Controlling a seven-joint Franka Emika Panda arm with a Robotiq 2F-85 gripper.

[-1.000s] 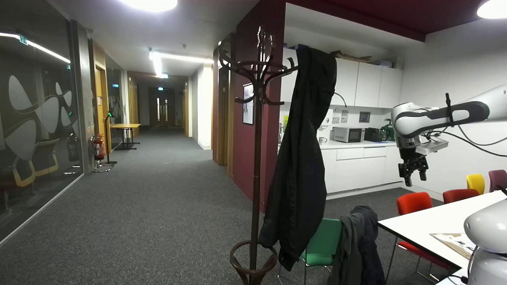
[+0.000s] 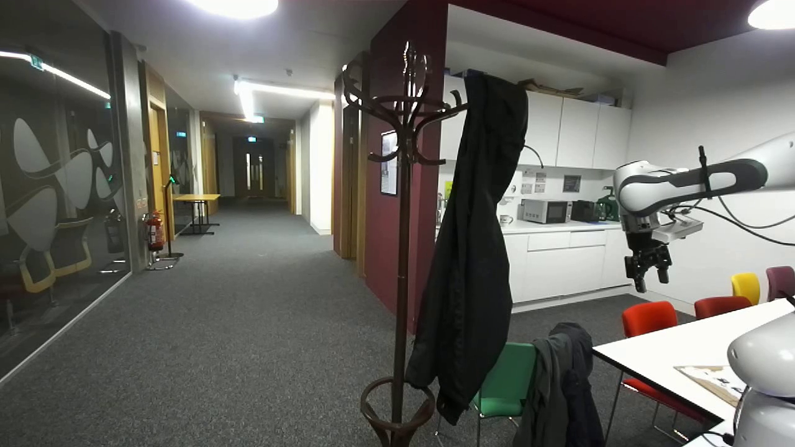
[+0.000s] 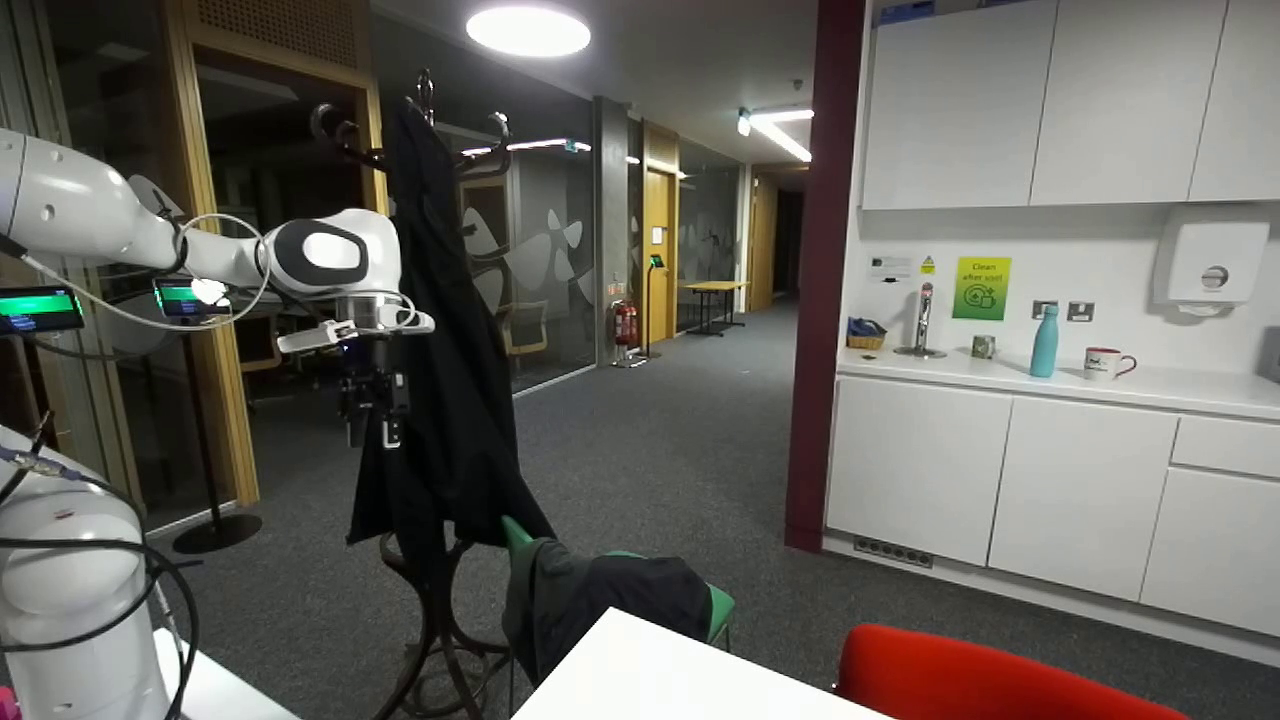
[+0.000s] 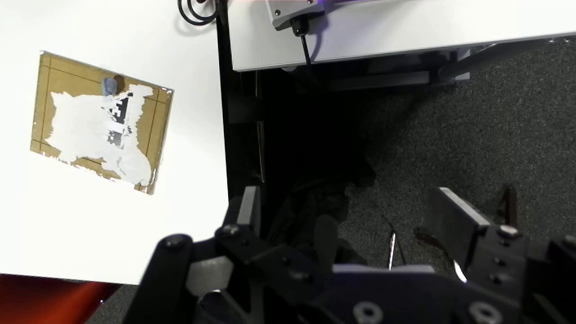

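Note:
High above the floor, my gripper (image 2: 653, 283) points downward with its fingers spread apart. In the wrist view the two fingers, one with its pad (image 4: 249, 208) at the left and one (image 4: 461, 208) at the right, leave a wide empty gap. A black coat (image 2: 477, 246) hangs from a dark wooden coat stand (image 2: 403, 223). From the second exterior view, the gripper (image 3: 373, 432) appears in front of that coat (image 3: 444, 360); whether they are close cannot be told there, but the first exterior view shows them well apart.
A white table (image 4: 194, 227) carries a brown board (image 4: 144, 129) with torn white paper and a small grey lump (image 4: 110, 86). Dark clothing drapes over a green chair (image 2: 507, 380). Red chairs (image 2: 648, 319) stand by the table. A kitchen counter (image 3: 1080, 390) holds a turquoise bottle (image 3: 1045, 342) and a mug (image 3: 1106, 364).

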